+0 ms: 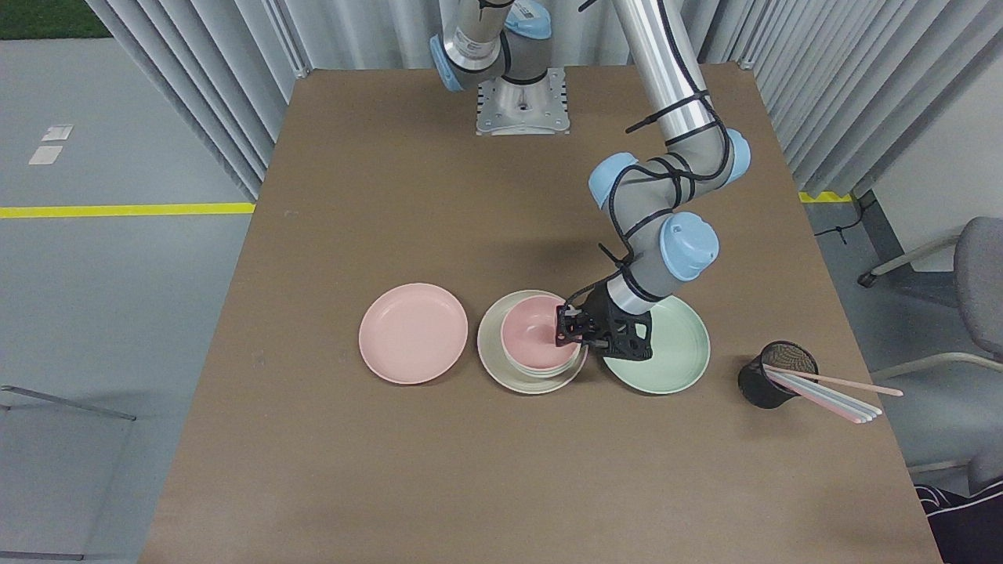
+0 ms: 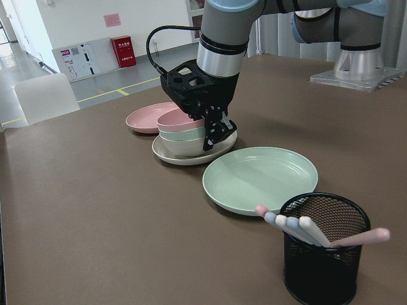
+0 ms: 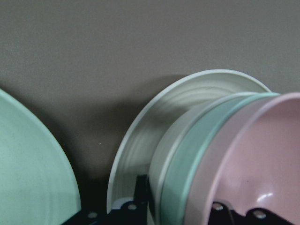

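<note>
Three nested bowls, pink on top of mint on top of cream, sit on a cream plate. My gripper is low at their right side in the front view, its fingers on either side of the stacked walls in the wrist view, one outside and one inside the pink bowl. Whether the fingers are closed tightly on the walls I cannot tell; their tips are partly hidden by the bowls.
A pink plate lies to the left and a mint plate to the right. A black mesh cup with several chopsticks stands further right. The front and back of the table are clear.
</note>
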